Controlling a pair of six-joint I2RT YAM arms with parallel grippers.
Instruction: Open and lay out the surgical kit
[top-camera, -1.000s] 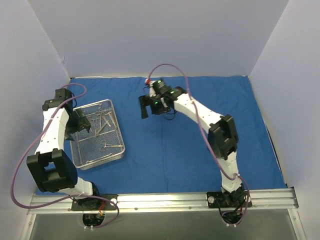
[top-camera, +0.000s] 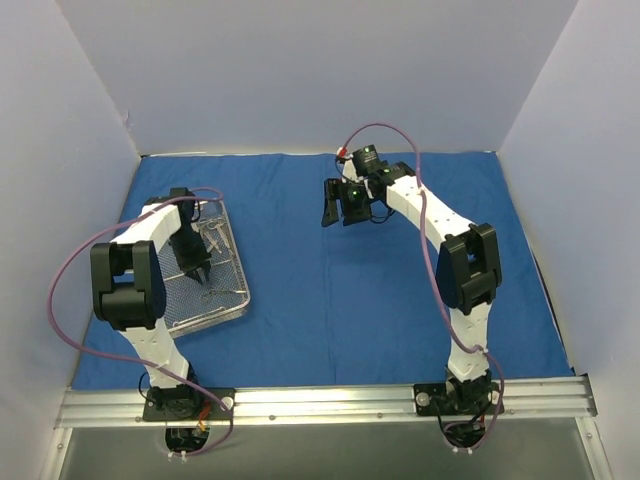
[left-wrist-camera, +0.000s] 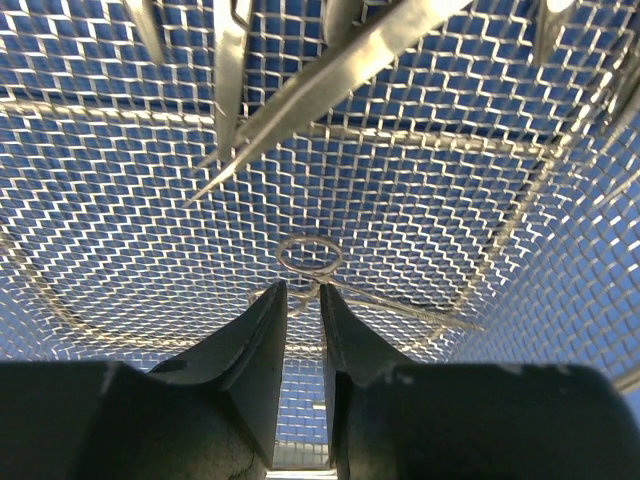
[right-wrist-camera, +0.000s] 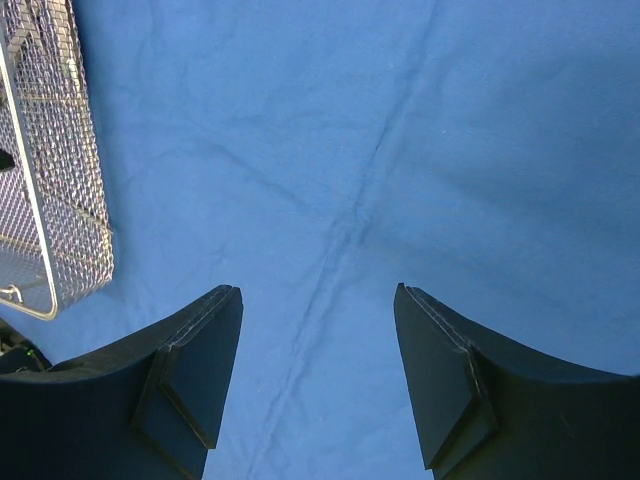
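The wire-mesh instrument basket (top-camera: 236, 300) lies at the left of the blue cloth, holding long tweezers (left-wrist-camera: 330, 80) and other steel instruments. My left gripper is inside it over ringed scissors (left-wrist-camera: 390, 305), its fingers nearly together; whether anything is between them is unclear. The top view mostly hides that gripper under its arm. My right gripper stands open above bare cloth at the centre, right of the basket, with nothing visible between its fingers.
The blue cloth (top-camera: 285, 280) is clear in the centre and on the right beneath and around the right arm. Pale walls bound the left, back and right sides, and a metal rail (top-camera: 320, 395) runs along the front.
My left gripper has moved right, from the basket's left side to over the scissors area inside it. My right gripper has moved to the right over the cloth.
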